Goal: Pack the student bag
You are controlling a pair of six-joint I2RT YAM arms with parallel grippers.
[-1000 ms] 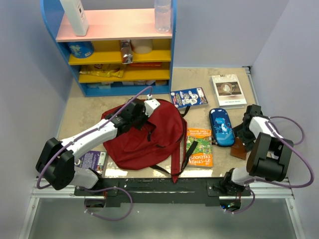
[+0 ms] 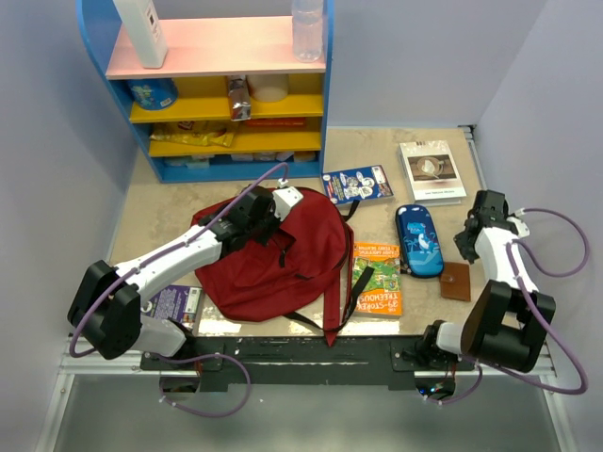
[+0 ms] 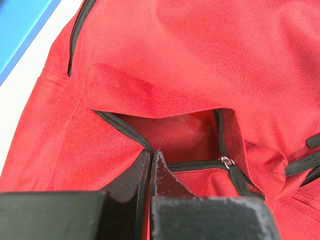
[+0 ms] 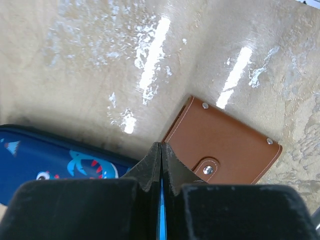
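The red bag (image 2: 301,235) lies flat on the table at left centre. Its front pocket (image 3: 175,135) gapes open in the left wrist view, with black zipper along the rim. At that rim my left gripper is shut, the zippered edge drawn to its fingertips. My right gripper is shut with nothing between its fingers. It hovers near the brown wallet (image 4: 225,145), which lies flat with its snap tab showing. Beside the wallet rests a blue pencil case (image 2: 418,240). An orange and green book (image 2: 378,279) lies between bag and case.
Behind lie a blue booklet (image 2: 358,184) and a white box (image 2: 432,173). A blue and yellow shelf (image 2: 231,132) stands behind the bag. Another book (image 2: 173,304) is partly under the left arm. A wall (image 2: 556,141) rises close to the right arm.
The right gripper has moved up and off the wallet, which now lies uncovered and turned squarer than before. The left arm and the bag have stayed still.
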